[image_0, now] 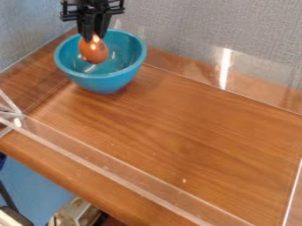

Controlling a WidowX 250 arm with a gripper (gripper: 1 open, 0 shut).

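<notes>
My black gripper (94, 34) reaches down from the top left over a teal bowl (108, 78) at the back left of the wooden table. It is shut on an orange-brown, egg-like object (94, 52), which is held upright within the bowl's outline. The fingertips are partly hidden behind the object, and I cannot tell whether it touches the bowl.
The wooden table (189, 141) is clear to the right and front of the bowl. Clear low borders run along its edges, with grey padded walls behind. White strips lie at the left edge.
</notes>
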